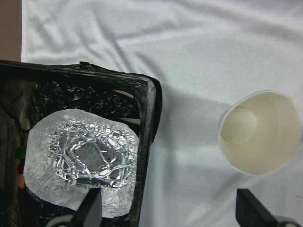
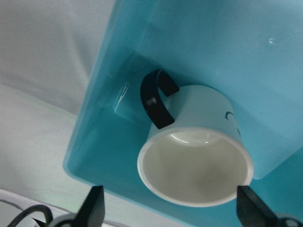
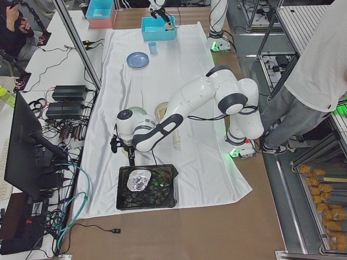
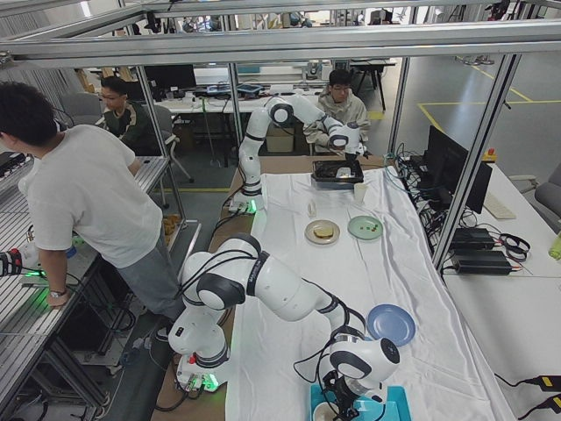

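Observation:
A black bin holds a foil-covered item. My left gripper hangs open above the bin's edge, with a white cup on the cloth beside the bin. At the other end, my right gripper is open over a blue bin, where a white mug with a black handle stands upright.
A blue plate, a green plate and a tan plate with food rest on the white cloth. A blue cup stands near the blue bin. A monitor borders the table.

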